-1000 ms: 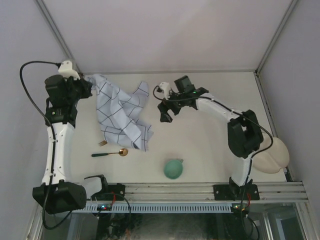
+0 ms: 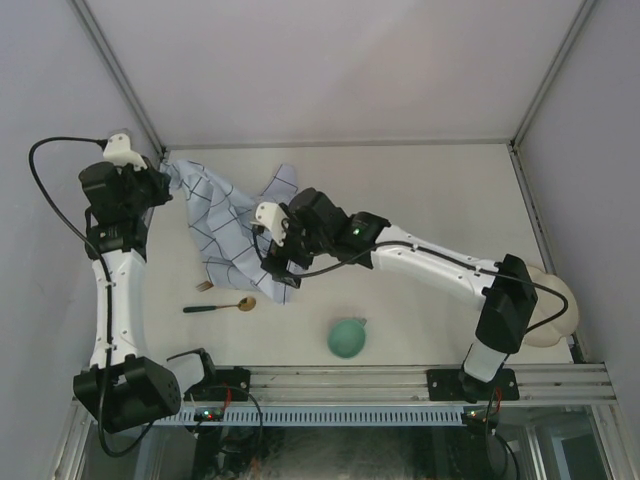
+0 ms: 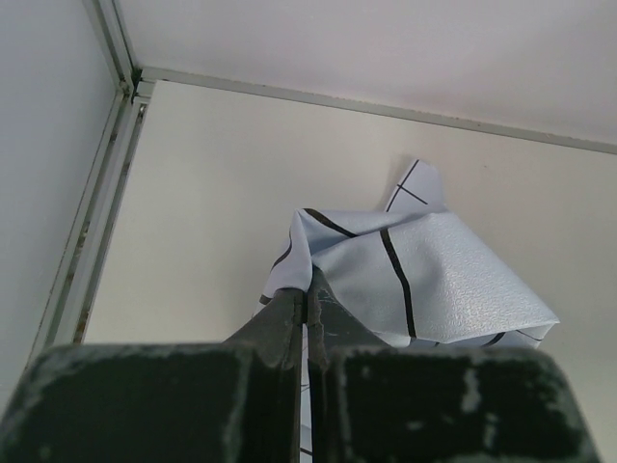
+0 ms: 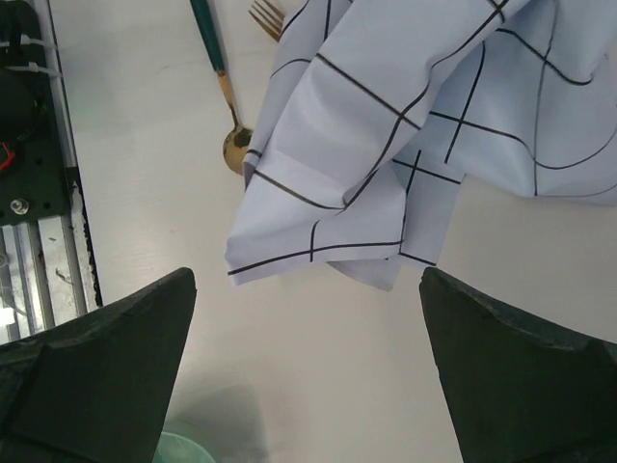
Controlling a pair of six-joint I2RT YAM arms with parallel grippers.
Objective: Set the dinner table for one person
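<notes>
A white cloth with dark check lines (image 2: 222,225) lies rumpled on the left half of the table. Its back left corner is pinched in my left gripper, which is shut on it. Over the cloth's right side, my right gripper (image 2: 280,270) stands open; in the right wrist view the cloth (image 4: 337,164) lies beyond the fingers (image 4: 106,371), with nothing between them. A green-handled spoon (image 2: 220,306) rests in front of the cloth. Fork tines (image 4: 266,17) show beside the cloth's edge. Nearer the front sits a green cup (image 2: 347,338).
At the far right a beige plate (image 2: 550,315) lies partly behind the right arm. The table's back right area (image 2: 430,185) is bare. A metal rail (image 2: 400,375) runs along the front edge.
My right gripper has swung left from bare table to over the cloth's right side. The left gripper has shifted slightly left, still at the cloth's corner.
</notes>
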